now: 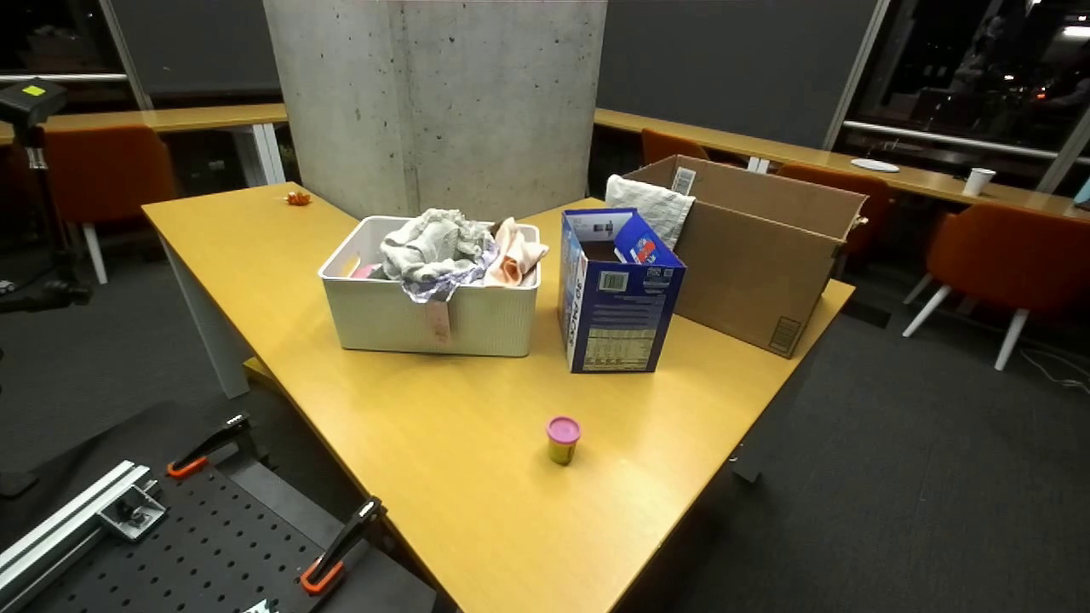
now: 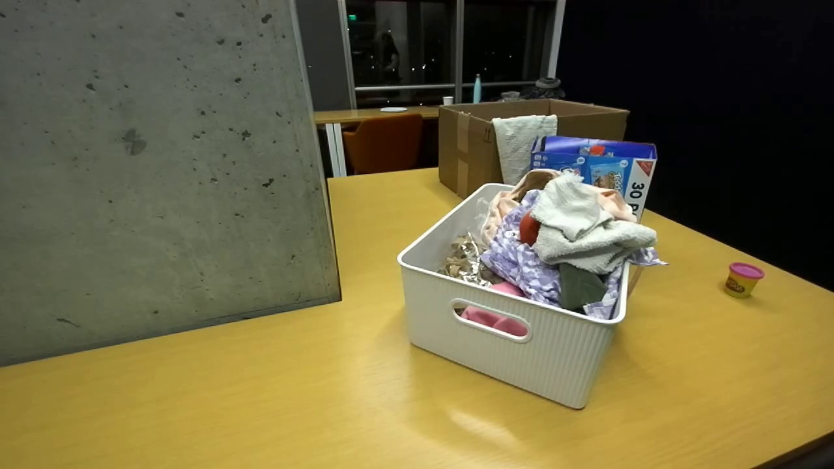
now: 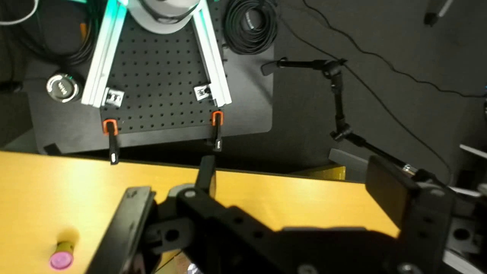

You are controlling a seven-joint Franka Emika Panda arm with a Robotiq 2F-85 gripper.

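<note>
Only the wrist view shows my gripper, its fingers spread wide and open with nothing between them. It hangs high above the table's edge. A white bin (image 1: pixel 429 318) stands on the table, heaped with crumpled cloths (image 2: pixel 588 223) and some crinkled foil (image 2: pixel 469 262). Right of it in exterior view 1 is an open blue snack box (image 1: pixel 625 306) with blue packets inside. A small yellow tub with a pink lid (image 1: pixel 563 440) stands upright by itself toward the near end, and shows at lower left in the wrist view.
Behind the snack box sits a large open cardboard box (image 1: pixel 751 255) with a white cloth (image 1: pixel 654 208) over its rim. A small orange item (image 1: pixel 297 198) lies at the far left corner. A concrete pillar (image 1: pixel 450 102) backs the table. Bare tabletop surrounds the tub.
</note>
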